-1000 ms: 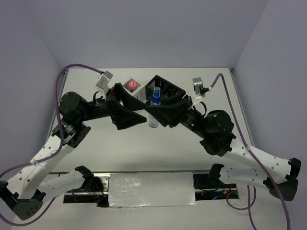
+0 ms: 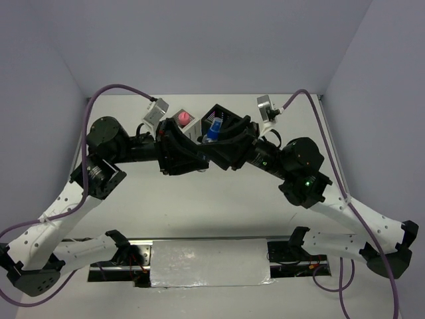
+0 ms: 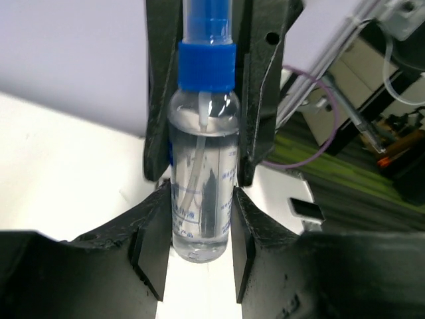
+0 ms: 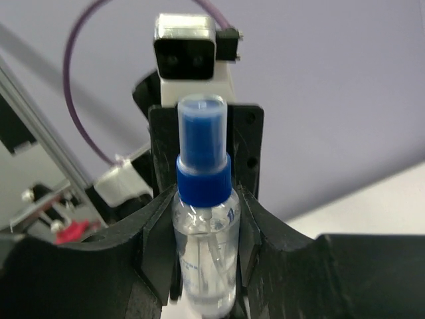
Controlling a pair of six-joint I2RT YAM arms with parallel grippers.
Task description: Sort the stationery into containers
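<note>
A small clear spray bottle [image 2: 214, 129] with a blue collar is held up between my two grippers, above the middle of the table. In the left wrist view the bottle [image 3: 204, 159] stands upright, its lower part between the fingers of my left gripper, which is shut on it. My right gripper is shut on the same bottle [image 4: 206, 259], just below the blue collar. From above, the left gripper [image 2: 202, 163] and the right gripper [image 2: 211, 147] meet at the bottle and hide its lower part.
Behind the grippers a white box [image 2: 193, 127] holds a pink item [image 2: 184, 118]. To its right stands a black container [image 2: 218, 110], partly covered by the right arm. The white table [image 2: 199, 212] is clear in front.
My left gripper has moved right and closed in around the bottle's lower part, which showed uncovered before. The right gripper and bottle have shifted slightly.
</note>
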